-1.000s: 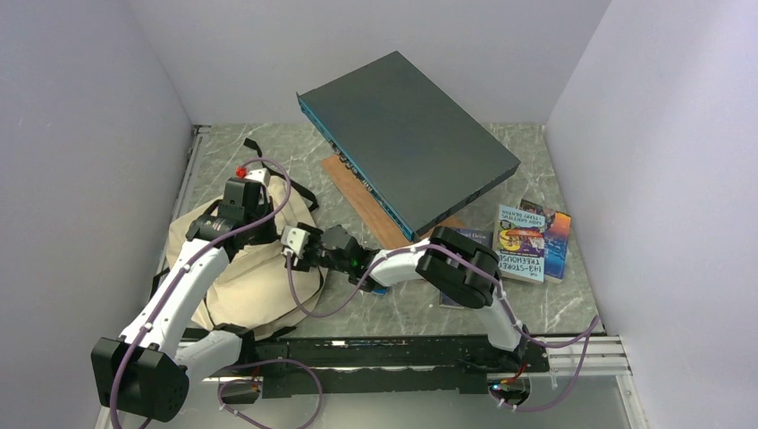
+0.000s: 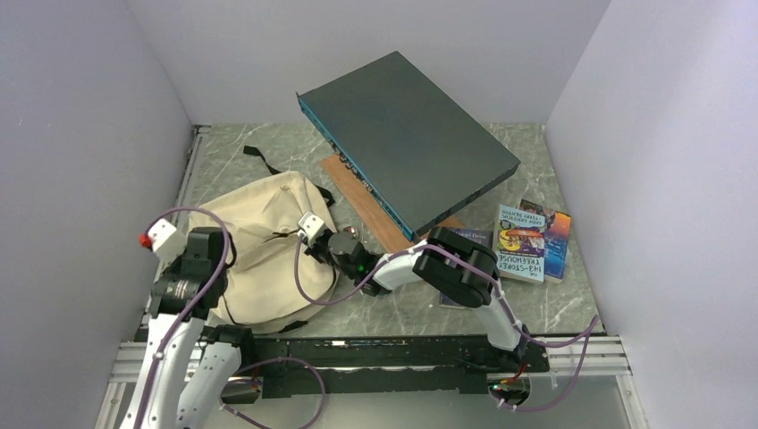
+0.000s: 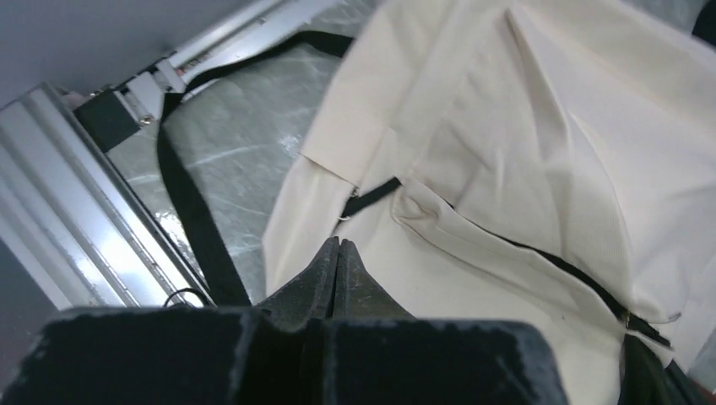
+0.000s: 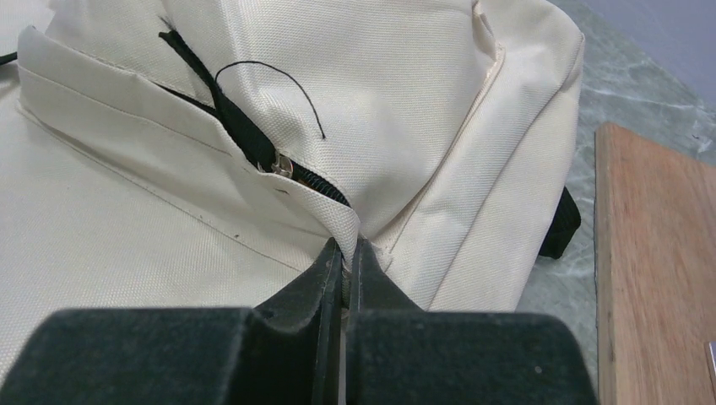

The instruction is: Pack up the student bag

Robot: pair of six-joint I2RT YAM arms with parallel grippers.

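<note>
The cream bag [image 2: 268,299] with black straps lies at the left of the table, its cloth creased around a partly unzipped opening. My right gripper is shut on the bag's cloth edge, just below the zipper pull [image 4: 283,165]; a strip of that edge runs between its fingertips. Over the bag's left side is my left gripper, shut, with nothing showing between its fingers. Books lie at the far right: a yellow and blue treehouse book [image 2: 520,243] partly over an orange and blue one [image 2: 556,239]. The bag's inside is hidden.
A large dark panel [image 2: 407,134] covers the back middle, above a wooden board [image 2: 365,198]. Another book [image 2: 474,236] is partly hidden by the right arm. A metal rail [image 3: 93,228] runs along the left edge. Bare table [image 2: 407,313] shows in front of the arm.
My left arm has swung left, away from the bag's opening. The right gripper has shifted a little right and back, and the bag has slid rightward with it.
</note>
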